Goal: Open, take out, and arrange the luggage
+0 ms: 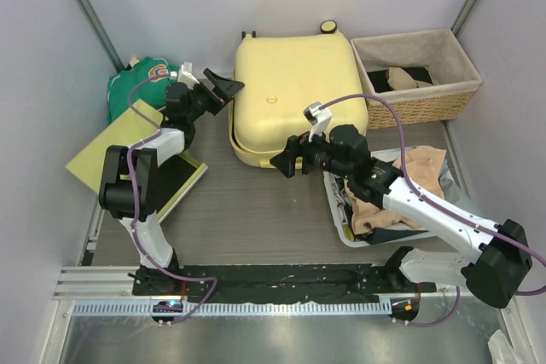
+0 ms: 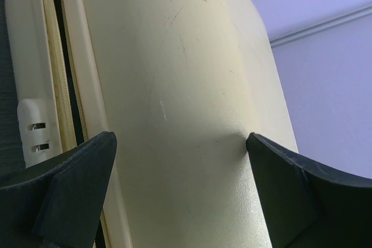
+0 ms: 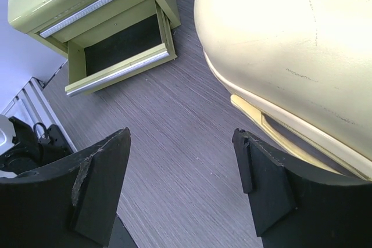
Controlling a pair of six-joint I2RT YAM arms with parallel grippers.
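Observation:
A yellow suitcase (image 1: 299,83) lies flat at the back middle, its two shells apart by a narrow dark gap along the left side. In the left wrist view, the suitcase (image 2: 163,85) fills the space ahead of my left gripper, whose fingers stand wide apart. From above, that left gripper (image 1: 223,87) is at the suitcase's left edge; whether it touches cannot be told. My right gripper (image 1: 288,159) stands open by the front edge. Bare floor shows between its fingers in the right wrist view, with the suitcase (image 3: 302,39) beyond to the right and a yellow handle (image 3: 247,110) on its side.
A wicker basket (image 1: 426,106) stands at the back right. Below it, a grey bin (image 1: 344,226) holds brown cloth. At left are a yellow cabinet with an open drawer (image 1: 183,189) and a green bag (image 1: 124,95). Front-middle floor (image 1: 256,219) is clear.

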